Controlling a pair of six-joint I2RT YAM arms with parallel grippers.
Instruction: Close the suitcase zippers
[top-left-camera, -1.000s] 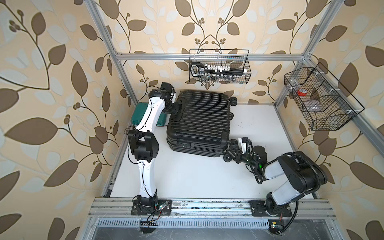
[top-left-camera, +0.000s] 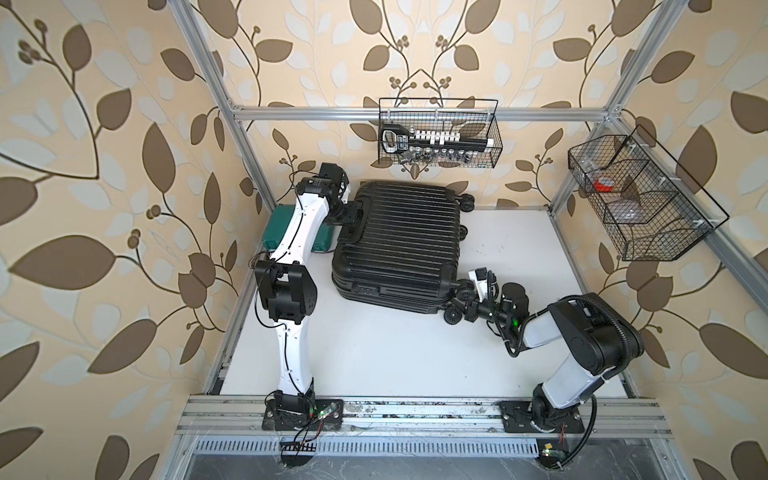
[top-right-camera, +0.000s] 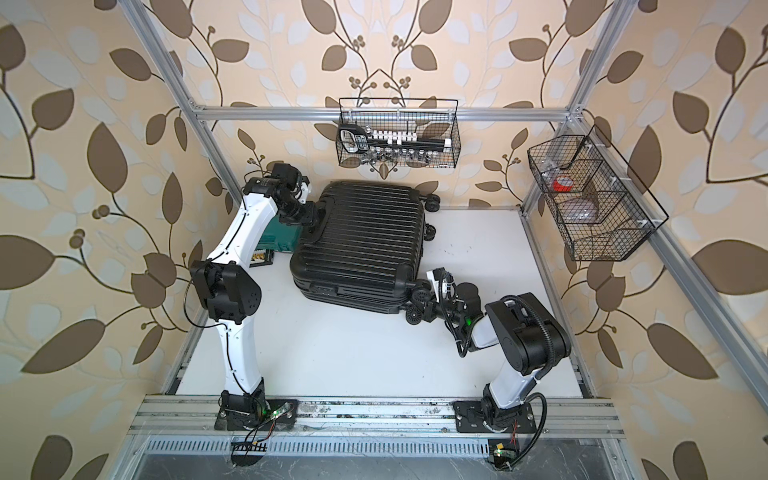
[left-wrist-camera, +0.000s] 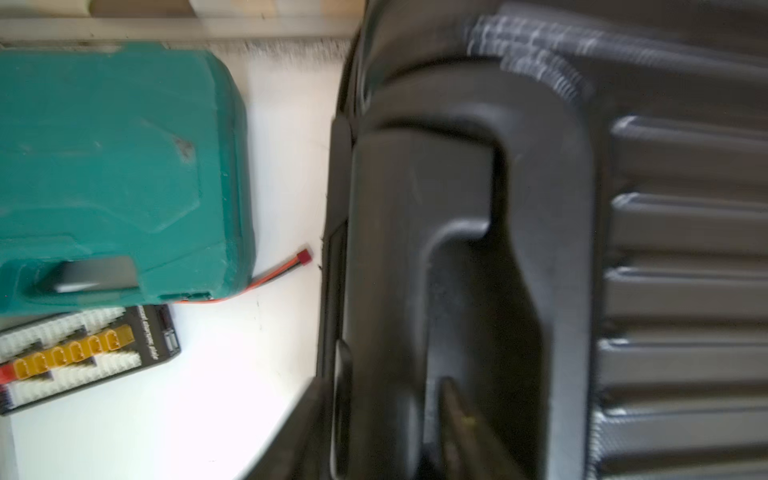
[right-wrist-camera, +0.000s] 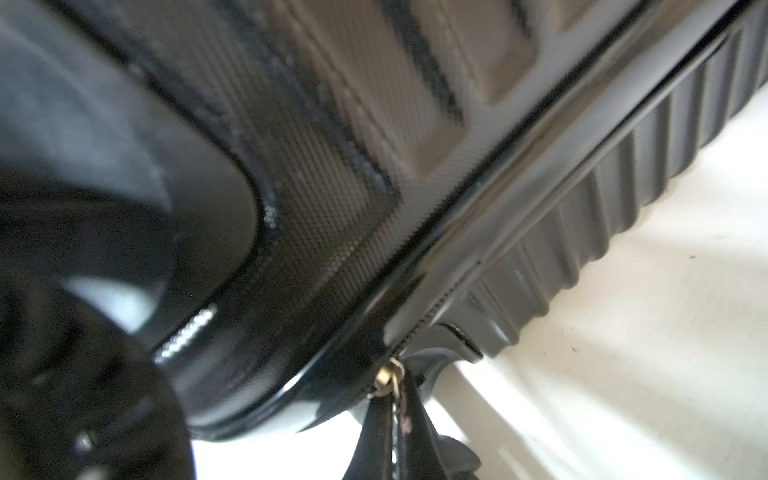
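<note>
The black ribbed suitcase (top-left-camera: 396, 240) lies flat on the white table, wheels to the right. My left gripper is over the handle (left-wrist-camera: 392, 184) on its left side, fingers blurred and parted around part of it; whether it touches is unclear. At the near-right corner my right gripper is shut at the zipper, right by a small gold zipper pull (right-wrist-camera: 385, 376); whether the pull is between its fingertips is hard to tell. A caster wheel (right-wrist-camera: 80, 376) sits beside it.
A teal case (left-wrist-camera: 120, 160), a charging board (left-wrist-camera: 88, 352) and a red wire lie left of the suitcase. Wire baskets (top-left-camera: 440, 160) hang on the back and right walls. The front and right of the table are clear.
My right arm has moved slightly up and left toward the suitcase's near-right corner since a second ago. The left wrist has shifted very slightly upward.
</note>
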